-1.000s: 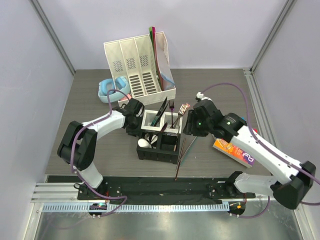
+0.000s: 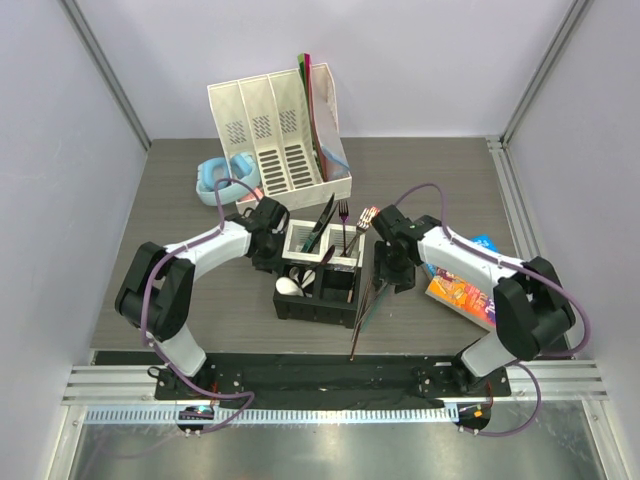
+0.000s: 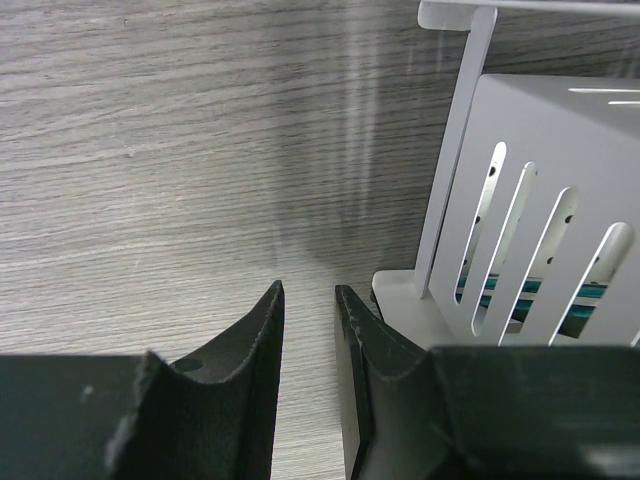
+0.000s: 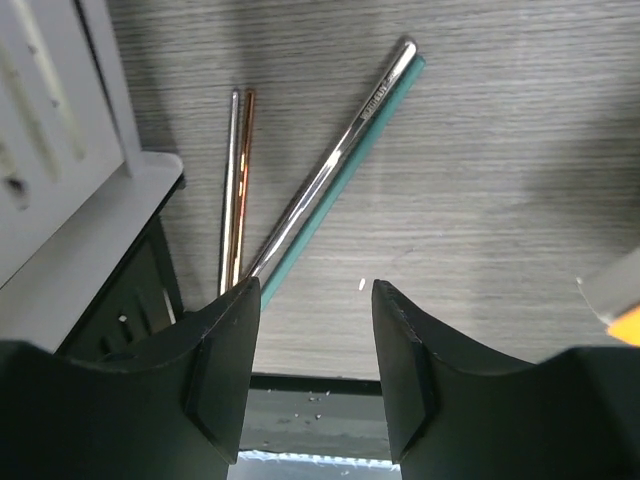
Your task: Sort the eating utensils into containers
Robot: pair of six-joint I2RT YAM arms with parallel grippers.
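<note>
Several chopsticks lie on the table right of the containers: a silver chopstick (image 4: 335,160) beside a teal chopstick (image 4: 350,172), and a thinner silver-and-copper pair (image 4: 236,180) to their left. Above them is my right gripper, open and empty. White divided containers (image 2: 348,236) hold knives (image 2: 318,222) and forks (image 2: 363,222). In front, a black container (image 2: 318,308) has spoons (image 2: 289,286) inside. My left gripper is at the containers' left side, fingers partly apart over bare table, nothing between them.
A large cream sectioned organizer (image 2: 265,115) stands at the back beside light-blue headphones (image 2: 212,182). Colourful boxes (image 2: 465,295) lie at the right, near my right arm. Bare table shows on the far left.
My right arm has come down and in towards the table, its gripper now lower near the chopsticks. The left arm and the containers look unmoved.
</note>
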